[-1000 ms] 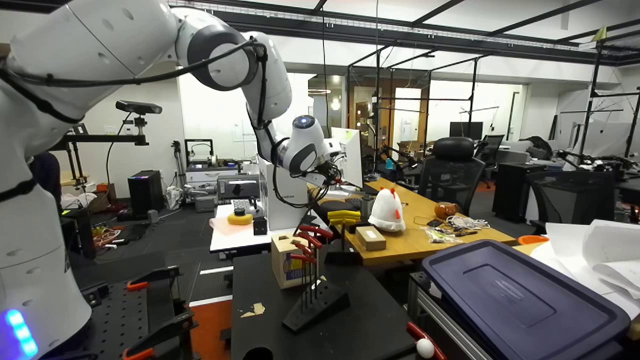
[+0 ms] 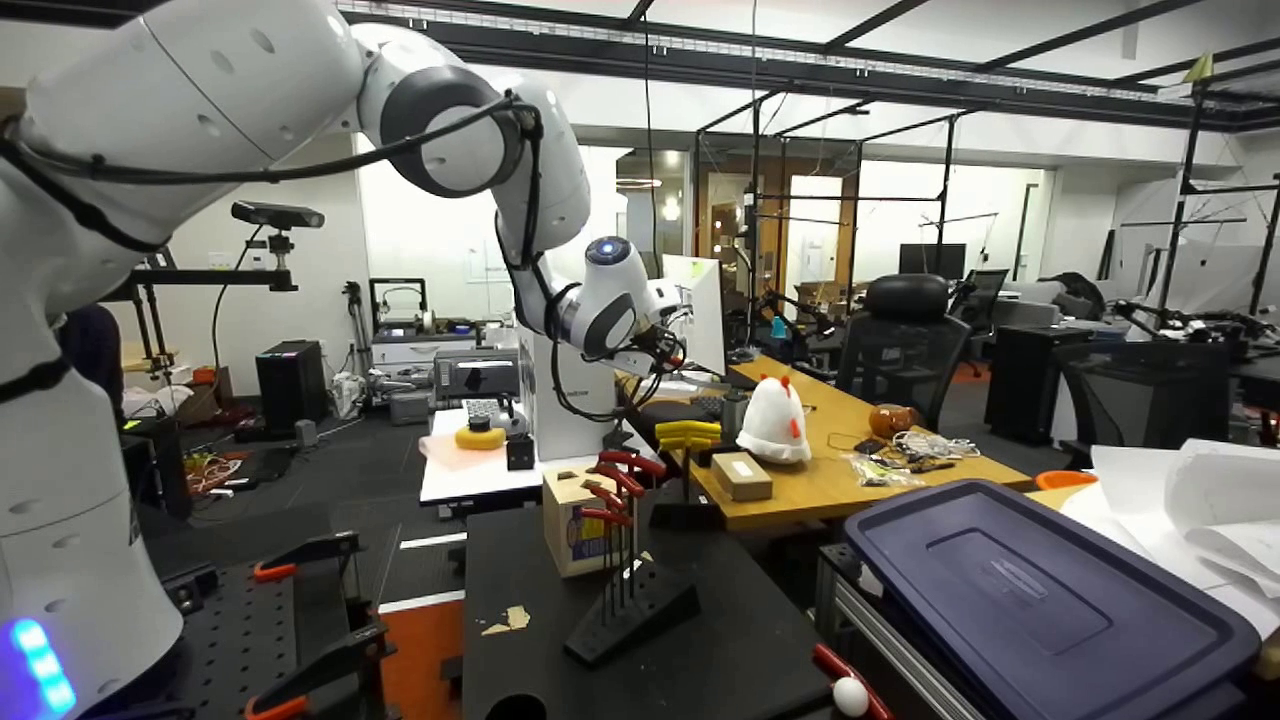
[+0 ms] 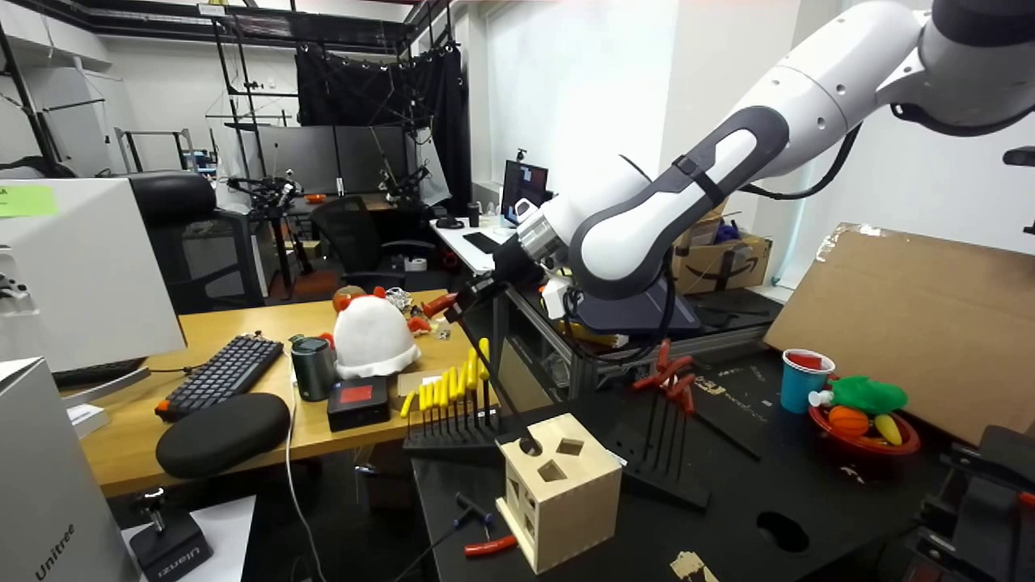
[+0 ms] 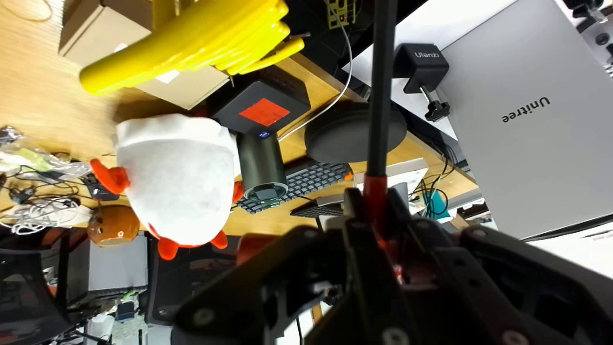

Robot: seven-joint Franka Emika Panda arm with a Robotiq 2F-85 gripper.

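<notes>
My gripper is shut on a red-handled hex key high above the black table. In the wrist view, the key's long black shaft runs up and away from the fingers. The second exterior view has the shaft slanting down to a round hole in the top of a wooden shape box; whether its tip is inside cannot be told. Beside the box stands a black rack of red-handled hex keys. Much of the held handle is hidden by the fingers in the wrist view.
A rack of yellow-handled hex keys stands close to the box. A blue-handled tool and a red handle lie near it. A red bowl of toys and a blue cup sit farther along the table.
The arm has shifted only slightly, its wrist a little to the right in the first exterior view. The box and racks stand where they were.
</notes>
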